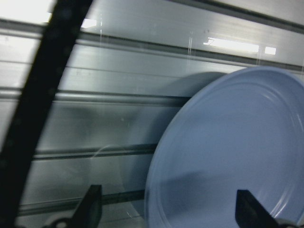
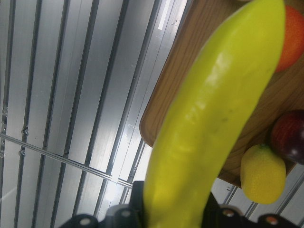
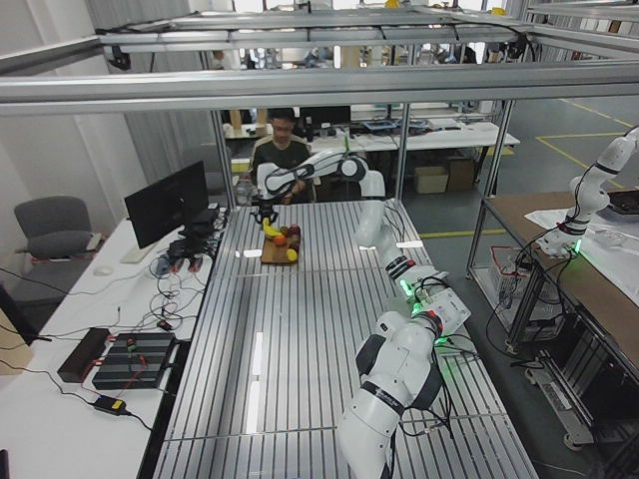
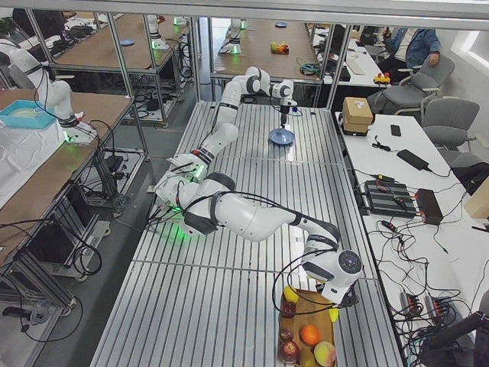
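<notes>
A yellow banana (image 2: 209, 118) is held in my right gripper, lifted over the wooden board (image 2: 166, 80), which carries an orange (image 2: 294, 42), a dark red fruit (image 2: 289, 137) and a lemon (image 2: 261, 173). In the camera right view the board (image 4: 298, 329) also holds several other fruits. At the far end, my left gripper (image 4: 283, 115) is above a blue plate (image 4: 281, 136); in the left wrist view its fingertips straddle the plate's rim (image 1: 161, 156), apparently open, with nothing visible between them.
The slatted metal table (image 3: 300, 349) is largely clear between the board and the plate. A side table (image 3: 80, 429) with a monitor, power boxes and cables runs along one edge. A seated person (image 3: 280, 150) is behind the far end.
</notes>
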